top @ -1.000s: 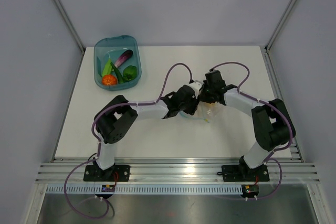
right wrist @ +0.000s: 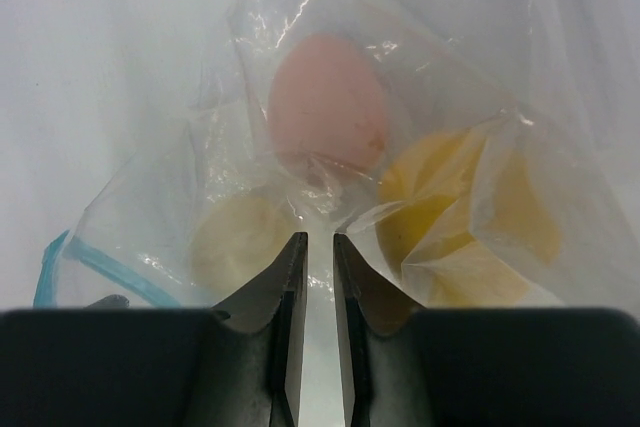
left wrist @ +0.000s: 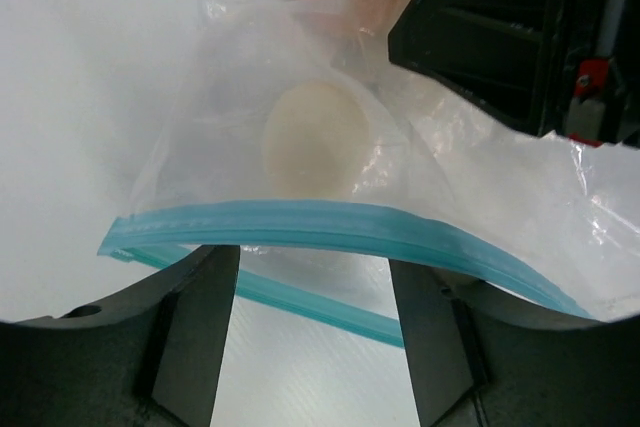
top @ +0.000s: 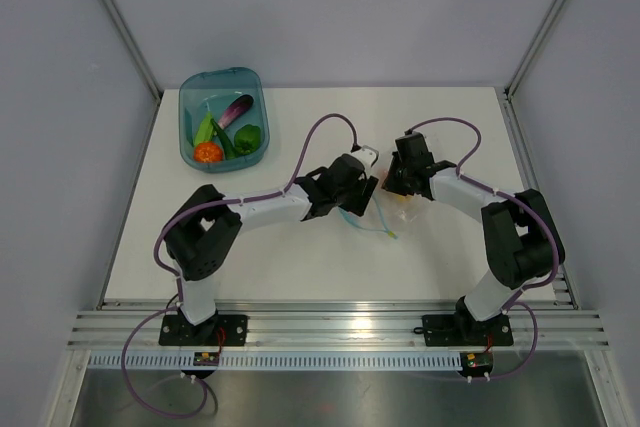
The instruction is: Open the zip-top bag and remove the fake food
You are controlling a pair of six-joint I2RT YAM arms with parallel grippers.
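Note:
The clear zip top bag (left wrist: 230, 137) lies on the table with its blue zip strips (left wrist: 300, 225) parted on the left wrist side. Inside it show a pale round piece (left wrist: 315, 142), a pinkish egg-shaped piece (right wrist: 325, 102) and a yellow piece (right wrist: 430, 192). At the bag's mouth my left gripper is open, its fingers wide apart; the lower strip passes behind them, and nothing is clamped between. My right gripper is over the bag, its fingertips separated by a narrow gap, with bag film visible beyond. Whether film is caught there cannot be told.
A blue-grey bin (top: 262, 132) at the back left holds an eggplant (top: 237, 109), a green pepper (top: 248, 139), a tomato-like orange piece (top: 208, 152) and other greens. The table's front and left are clear. My two grippers stand close together.
My left gripper has drawn back to the left, away from the right gripper, and more of the blue strips shows. The right arm has shifted only slightly right.

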